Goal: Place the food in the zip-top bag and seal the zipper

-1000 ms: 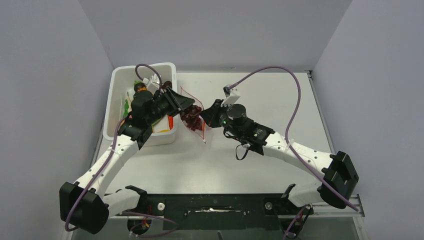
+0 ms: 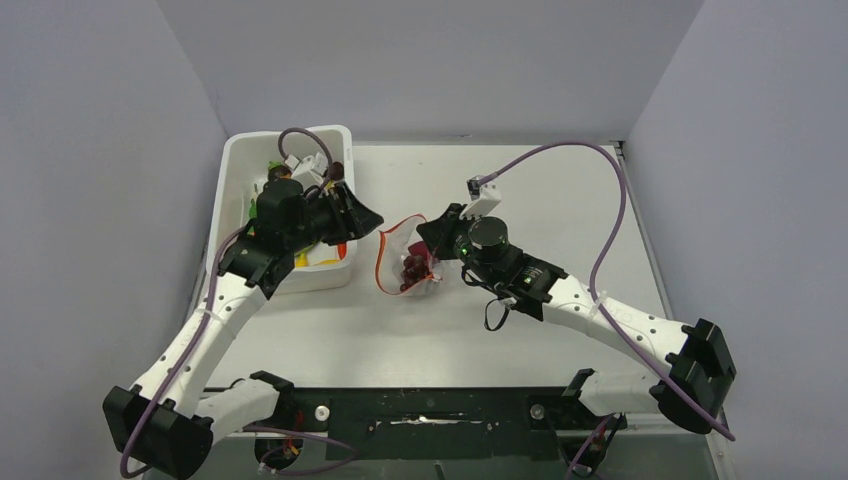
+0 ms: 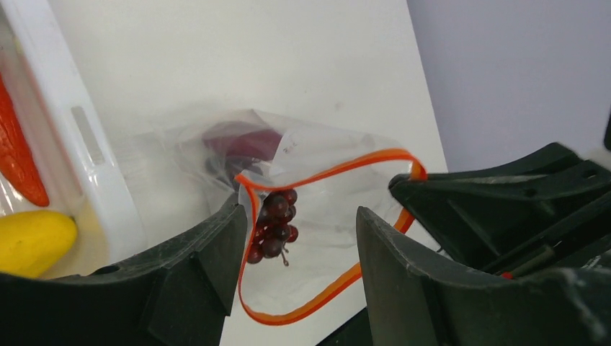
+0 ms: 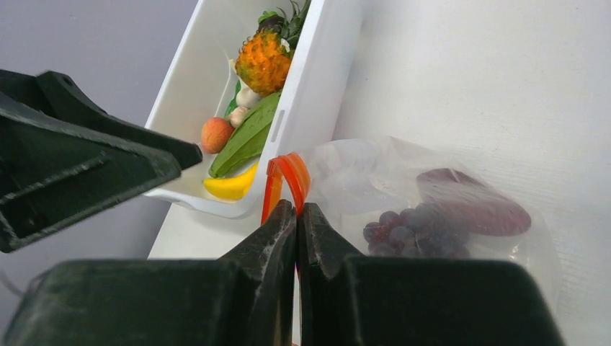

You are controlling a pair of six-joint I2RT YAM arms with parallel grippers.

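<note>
The clear zip bag (image 2: 398, 250) with an orange rim lies at mid-table, its mouth spread wide. Inside are dark red grapes (image 3: 275, 223) and, behind them, an elongated dark red item (image 4: 472, 216), seen through the plastic. My right gripper is shut on the bag's orange rim at one corner of the mouth. My left gripper stands open above the bag's mouth, nothing between its fingers.
A white bin (image 2: 232, 170) at the left holds assorted food, including a yellow pepper or fruit (image 3: 36, 238), a peach (image 4: 216, 134) and a pineapple. The table is clear at the back right.
My right gripper has moved right and slightly down in the top view, drawing the bag with it. The bag's contents sit lower, and my left gripper has descended, shifting slightly left and toward the front.
</note>
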